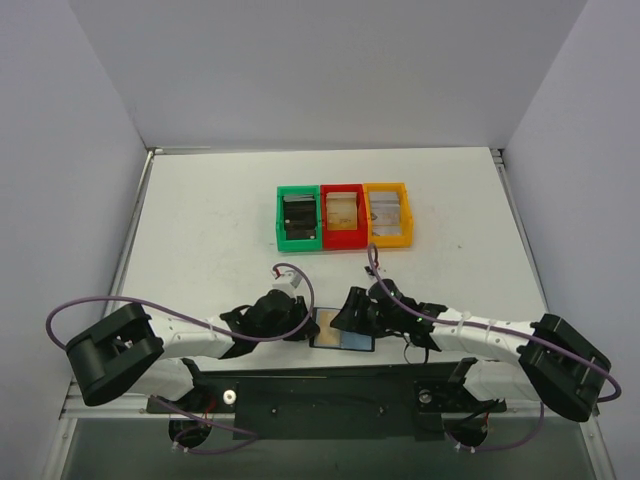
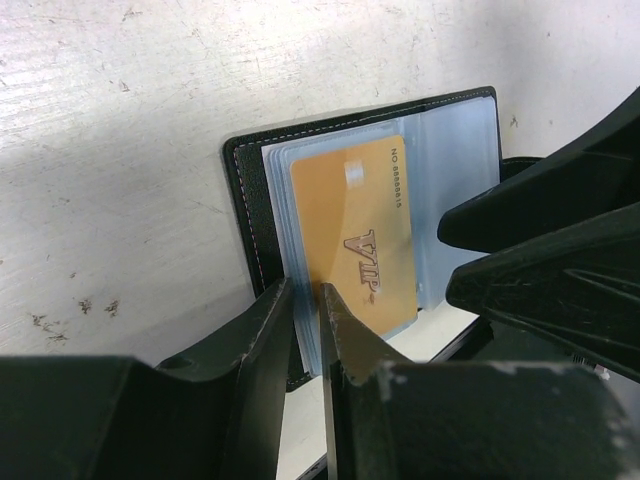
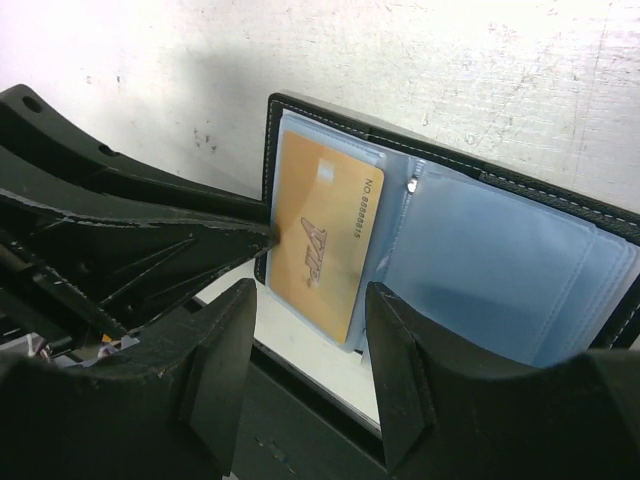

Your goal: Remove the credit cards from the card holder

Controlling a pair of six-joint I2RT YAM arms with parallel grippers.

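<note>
The open black card holder (image 1: 341,342) lies near the table's front edge between both grippers. A gold card (image 2: 355,230) sits in its clear sleeve, beside empty-looking blue sleeves (image 3: 480,270). My left gripper has its fingertips at the left edge of the holder, by the gold card; the gap between them is narrow, and whether anything is between them is unclear. My right gripper stands open over the holder, its fingertips either side of the gold card's lower part and the sleeve.
Green (image 1: 282,220), red (image 1: 344,242) and yellow (image 1: 390,240) bins with cards stand at the back middle. The table is otherwise clear on both sides behind the arms.
</note>
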